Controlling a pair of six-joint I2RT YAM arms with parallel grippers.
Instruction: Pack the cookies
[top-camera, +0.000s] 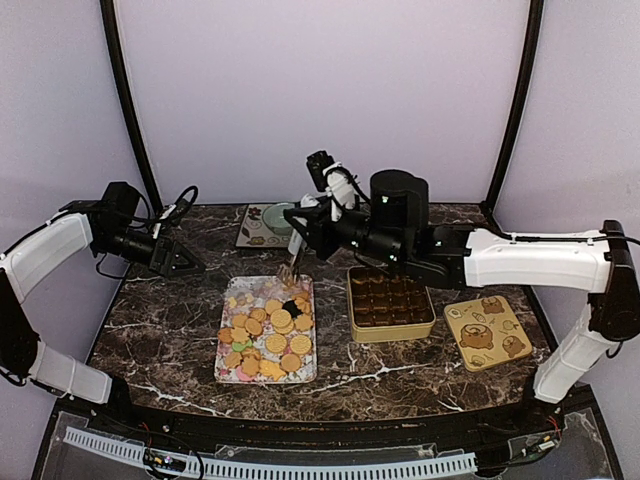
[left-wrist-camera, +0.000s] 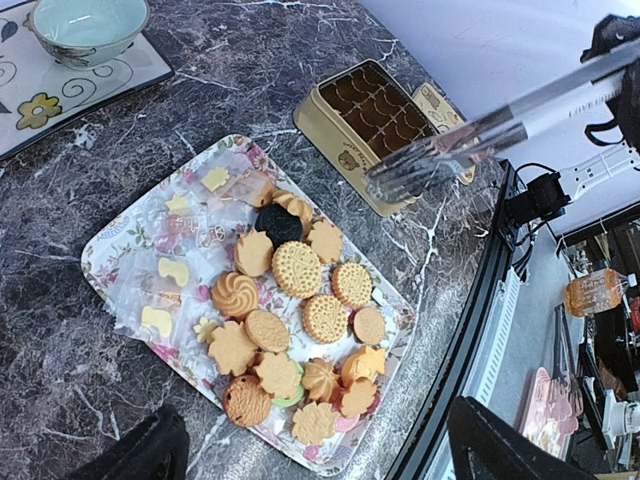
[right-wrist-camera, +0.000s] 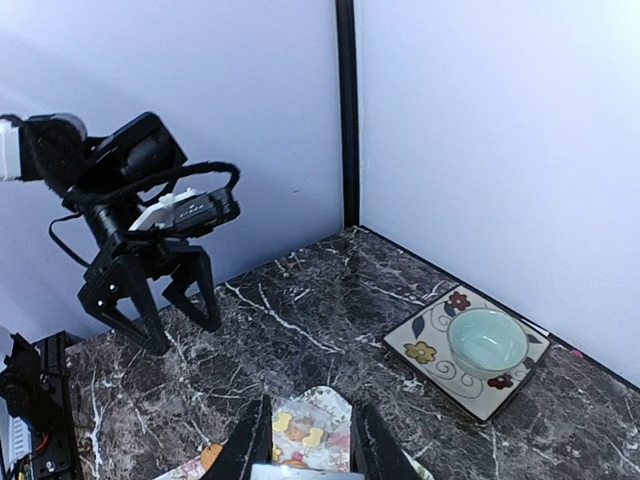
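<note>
My right gripper (top-camera: 308, 228) is shut on a pale-handled serving tool (left-wrist-camera: 545, 103), whose blurred end hangs above the far part of the floral tray (left-wrist-camera: 97, 254). I cannot tell whether that end holds anything. Cookies of several shapes lie on the tray, among them a dark round cookie (left-wrist-camera: 279, 223) and a ridged round cookie (left-wrist-camera: 297, 268). Right of it stands the open yellow tin (top-camera: 392, 335); its brown divided insert (top-camera: 390, 297) shows no cookies that I can make out. Off to the left, my left gripper stays open and empty, well clear of the tray.
At the back, a pale green bowl (right-wrist-camera: 487, 341) sits on a flowered board (right-wrist-camera: 433, 365). The bear-patterned lid (top-camera: 488, 331) lies flat right of the tin. Bare marble shows between tray and tin, and left of the tray.
</note>
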